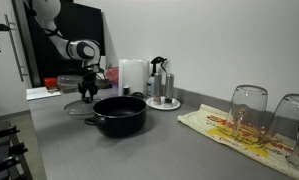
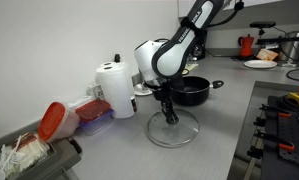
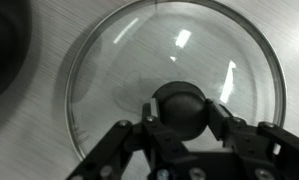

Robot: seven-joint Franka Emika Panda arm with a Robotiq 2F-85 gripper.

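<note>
A round glass lid (image 2: 187, 131) with a metal rim lies on the grey table, or very close above it; I cannot tell which. Its black knob (image 3: 181, 109) is between the fingertips of my gripper, which is shut on it. In exterior view 1 the gripper (image 1: 88, 92) is small, at the lid (image 1: 75, 107), left of an uncovered black pot (image 1: 120, 116). The pot also shows as a dark edge (image 3: 5, 45) at the wrist view's upper left.
Behind the pot stand a paper towel roll (image 1: 133, 76) and a plate with bottles (image 1: 165, 102). Two upturned glasses (image 1: 248, 106) rest on a yellow cloth (image 1: 211, 121) at the right. Table space in front of the pot is clear.
</note>
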